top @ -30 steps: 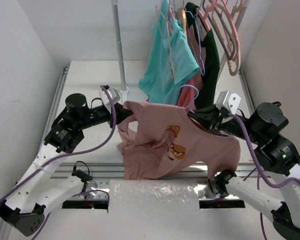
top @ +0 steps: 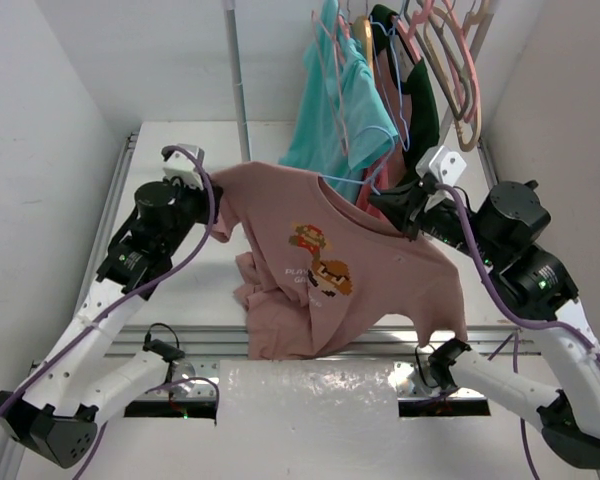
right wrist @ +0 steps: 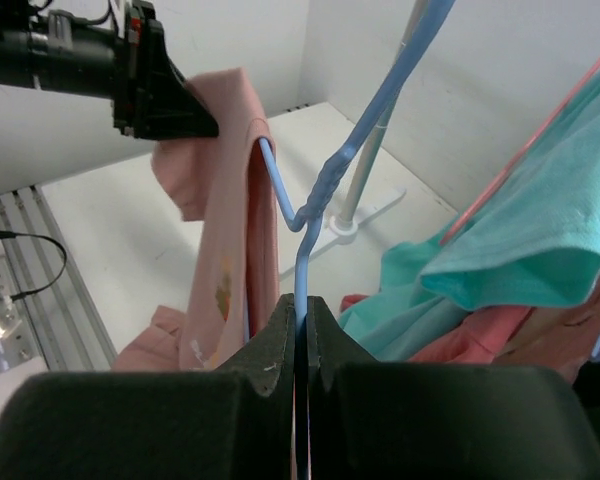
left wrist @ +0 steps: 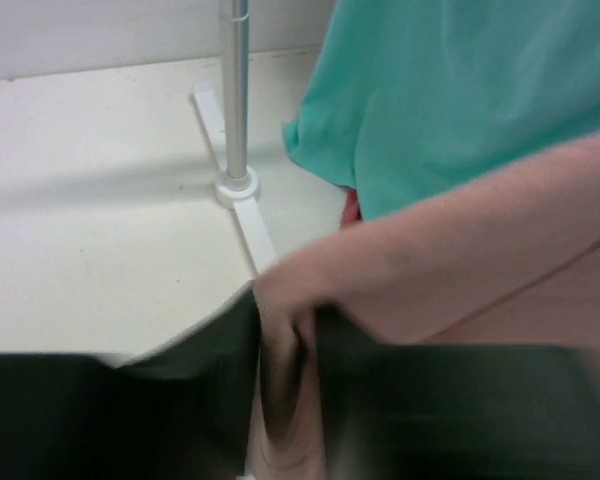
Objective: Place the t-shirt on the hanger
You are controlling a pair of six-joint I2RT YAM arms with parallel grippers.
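The pink t shirt (top: 280, 225) with a pixel-style print is stretched between my two arms, its lower part bunched on the white surface. My right gripper is shut on the blue hanger (right wrist: 325, 180), by the wire near its hook. One hanger arm runs into the shirt's neck opening, toward the left shoulder. At the shirt's left shoulder end, my left gripper has its blurred fingers slightly apart, with folds of pink cloth (left wrist: 280, 390) between them. How firmly they touch the cloth is unclear. The shirt hides the hanger's other arm.
A turquoise garment (top: 325, 120) and a dark green one (top: 420, 110) hang on the rack behind the shirt. Several empty hangers (top: 460, 75) hang at the upper right. The rack's metal post (top: 237, 85) stands behind the left gripper. The white surface is bare at left.
My left gripper has moved left and up, drawing the shirt's shoulder taut. The right gripper shifted toward the back with the hanger. More of the hanger's arm shows above the collar.
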